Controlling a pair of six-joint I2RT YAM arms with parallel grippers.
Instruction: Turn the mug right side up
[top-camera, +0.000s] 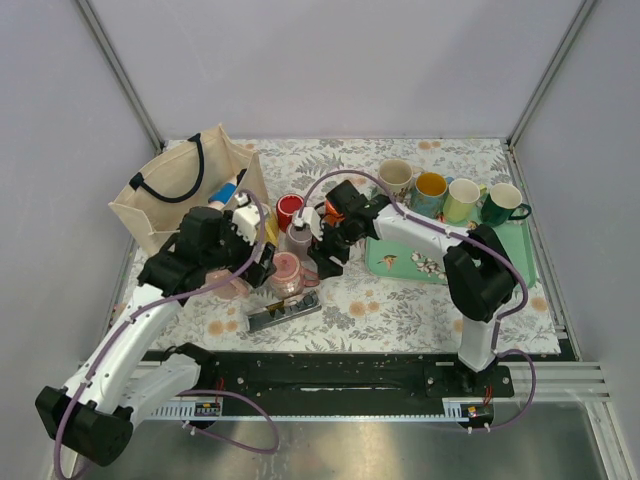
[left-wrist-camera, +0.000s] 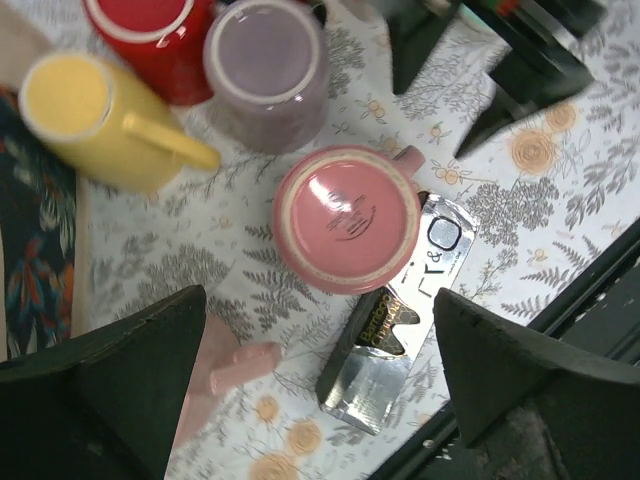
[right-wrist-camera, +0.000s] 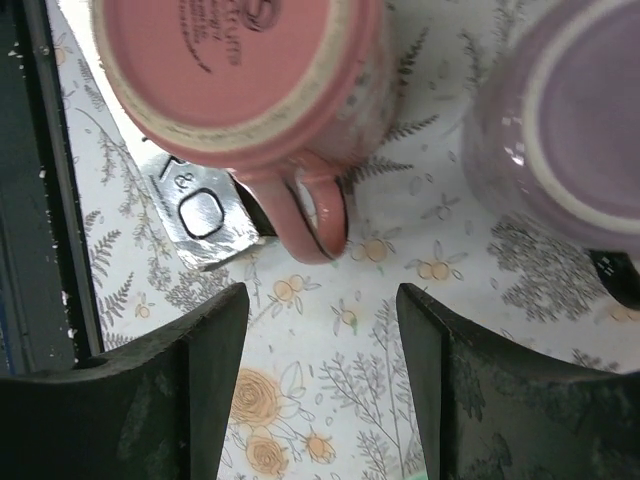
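An upside-down pink mug rests by a silver tin (top-camera: 283, 312), its handle (right-wrist-camera: 315, 215) pointing toward my right gripper, which is open just beside it in the right wrist view. My left gripper hovers open above the same area, the mug between and beyond its fingers in its wrist view. Another pink mug (left-wrist-camera: 205, 380) lies at lower left, partly hidden by a finger.
Purple (left-wrist-camera: 265, 75), yellow (left-wrist-camera: 95, 120) and red (left-wrist-camera: 155, 40) mugs sit behind. A canvas bag (top-camera: 140, 210) stands left; a green tray (top-camera: 395, 260) with upright mugs along its back is right. The front middle is fairly clear.
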